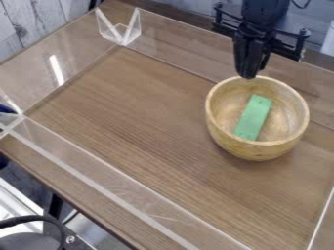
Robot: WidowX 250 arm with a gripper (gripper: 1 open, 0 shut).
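A wooden bowl (226, 138) sits on the right of the brown table, with a green rectangular object (255, 116) lying in it. The black gripper (248, 71) is just above and behind the bowl's back rim, pointing down. Whether its fingers are open or shut is hard to tell.
A clear angular holder (117, 27) stands at the back left. The middle and front of the wooden table (131, 146) are bare. Black cables lie at the lower left corner, beside a transparent strip along the left edge.
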